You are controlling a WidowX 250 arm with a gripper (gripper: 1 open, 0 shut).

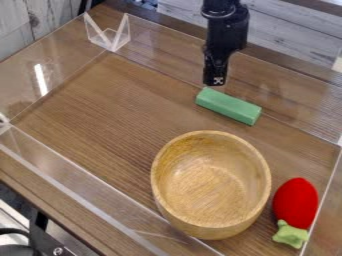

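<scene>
My black gripper point(214, 78) hangs at the top centre above the wooden table, shut, with nothing visible between its fingers. A green block point(229, 106) lies on the table just below and slightly right of it. A wide tan bowl point(210, 183) sits at the lower middle. A red object point(297, 202) lies right of the bowl, and a small light-green piece point(291, 234) lies below that.
A clear plastic object point(107, 33) stands at the upper left. The left and middle of the table point(94, 120) are otherwise bare wood. The table's edge runs along the lower left, with dark cables beyond it.
</scene>
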